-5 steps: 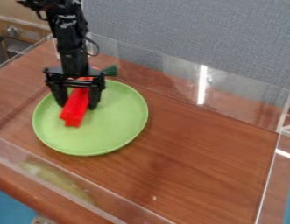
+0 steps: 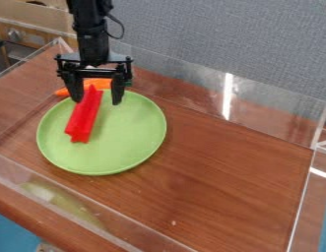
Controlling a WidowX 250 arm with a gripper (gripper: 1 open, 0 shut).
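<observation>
My black gripper [image 2: 97, 83] hangs open above the back of the green plate [image 2: 132, 138], with nothing held between its fingers. Below it a long red block [image 2: 83, 116] lies lengthwise on the left part of the plate. Just behind the plate, partly hidden by the gripper, is an orange carrot-like object [image 2: 64, 92] with a green end to the right.
The wooden table [image 2: 231, 187] is clear to the right of the plate. Transparent walls edge the table, with a grey panel [image 2: 231, 39] behind.
My gripper has risen and moved back, away from the red block, which is now more fully visible lying on the plate.
</observation>
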